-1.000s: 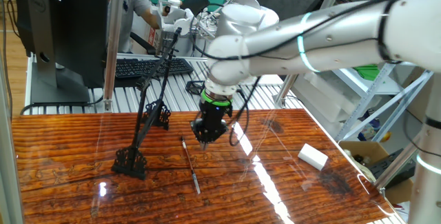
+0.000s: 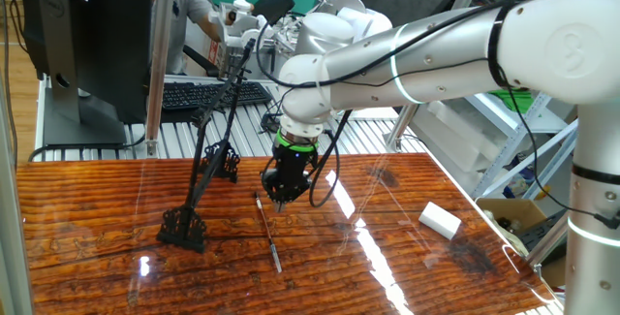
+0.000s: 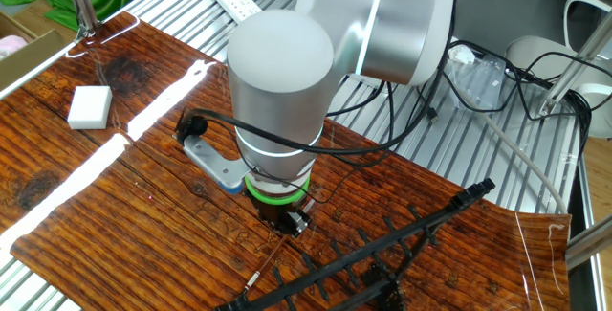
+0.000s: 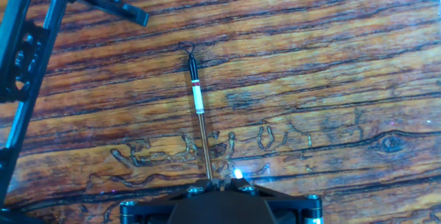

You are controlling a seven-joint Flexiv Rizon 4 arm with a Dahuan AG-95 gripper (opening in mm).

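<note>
A slim brush (image 4: 204,140) with a brown shaft, a white label and a dark end with a small loop lies on the wooden tabletop. In the wrist view its lower end is hidden behind my gripper. Exterior view 1 has the brush (image 2: 267,230) flat on the tabletop, with my gripper (image 2: 280,202) pointing down above the tabletop, close to the brush's far end. The fingertips appear together, with nothing seen held between them. A black rack (image 2: 206,165) with small pegs on its bar stands left of the brush; part of this rack (image 4: 31,65) shows at the wrist view's left edge.
A white block (image 2: 440,220) sits on the right part of the tabletop. Behind the tabletop are a keyboard (image 2: 208,95) and a monitor (image 2: 82,53). Cables hang along the arm. The tabletop between brush and block is clear, with bright glare.
In exterior view 1 the arm and gripper have shifted a little left, toward the brush. Brush, rack and white block stay where they were.
</note>
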